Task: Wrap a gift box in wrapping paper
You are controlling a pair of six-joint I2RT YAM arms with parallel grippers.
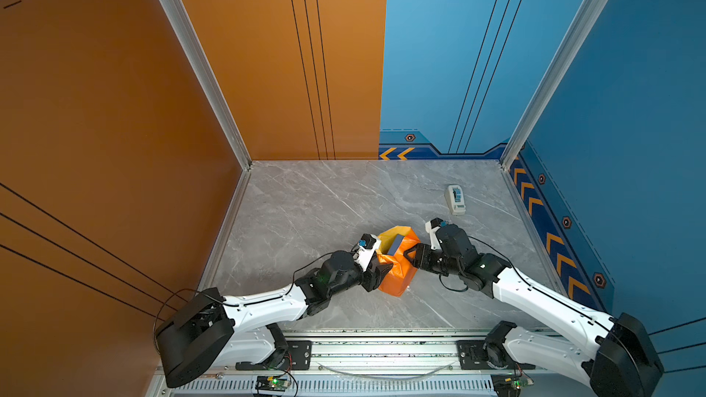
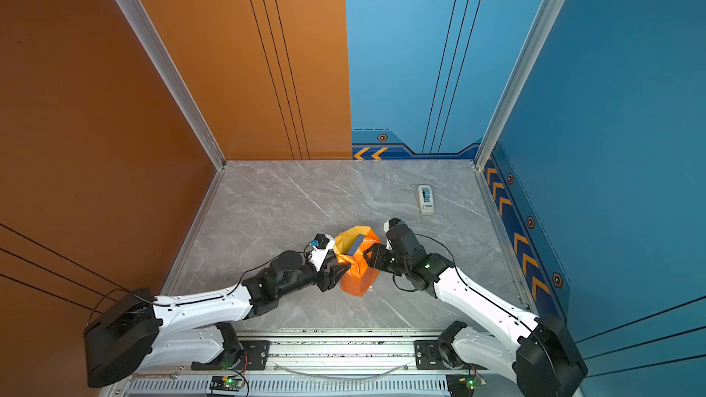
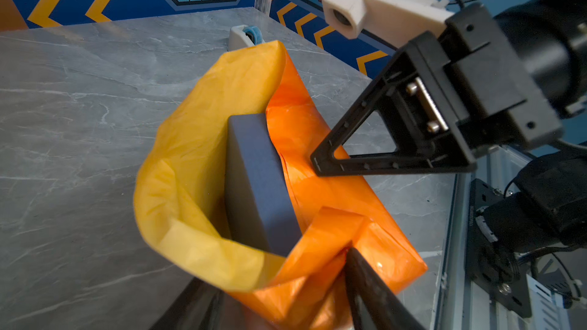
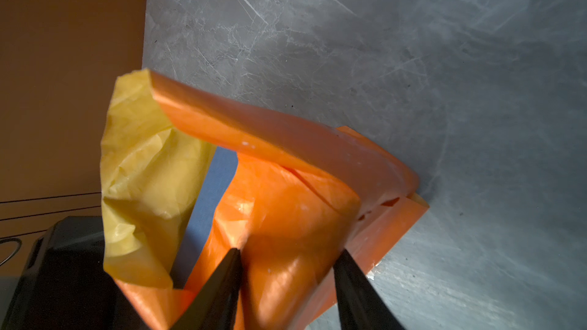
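Observation:
The gift box, blue-grey (image 3: 260, 177), stands on edge inside wrapping paper, orange outside and yellow inside (image 3: 183, 165). Its top edge shows between a loose yellow flap and the orange side. My right gripper is shut on the orange paper at the box's right side. In the left wrist view, my left gripper is parted around the paper's near end, with folded orange paper in the gap. From above, the left gripper (image 1: 387, 269) reaches the package's left side. The paper hides the box's lower part.
A white tape dispenser (image 1: 456, 200) with blue tape stands at the back right of the grey table. The table's left and back are otherwise clear. The two grippers are close together, with only the package between them.

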